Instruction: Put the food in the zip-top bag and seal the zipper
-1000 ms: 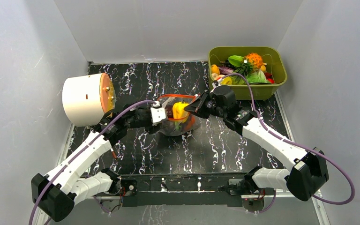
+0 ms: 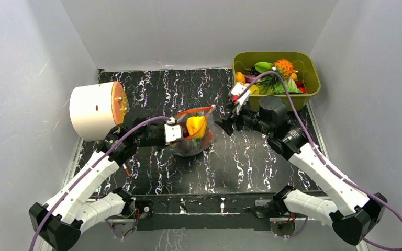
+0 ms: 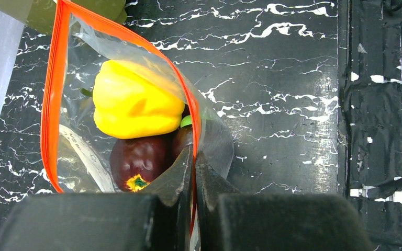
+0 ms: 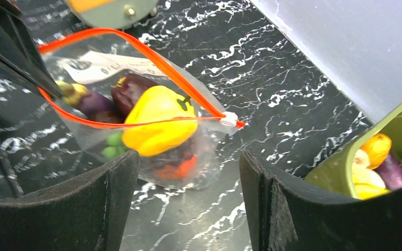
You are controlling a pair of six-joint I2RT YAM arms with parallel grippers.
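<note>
The clear bag (image 2: 191,149) with orange zipper rim (image 3: 51,130) stands mid-table, holding a yellow pepper (image 3: 136,99), dark purple produce (image 3: 138,162) and some green and red items. Its mouth is open, with a white slider (image 4: 229,119) at one end. My left gripper is shut on the bag's near rim at the zipper. My right gripper stands open to the right of the bag, above the slider end, nothing between its fingers.
A green bin (image 2: 309,83) of assorted produce stands at the back right. A white cylinder (image 2: 91,112) lies at the left beside the left arm. Bare table lies behind and right of the bag.
My right gripper has pulled away from the bag's right end, rightward and up. My left gripper and the bag have shifted slightly left.
</note>
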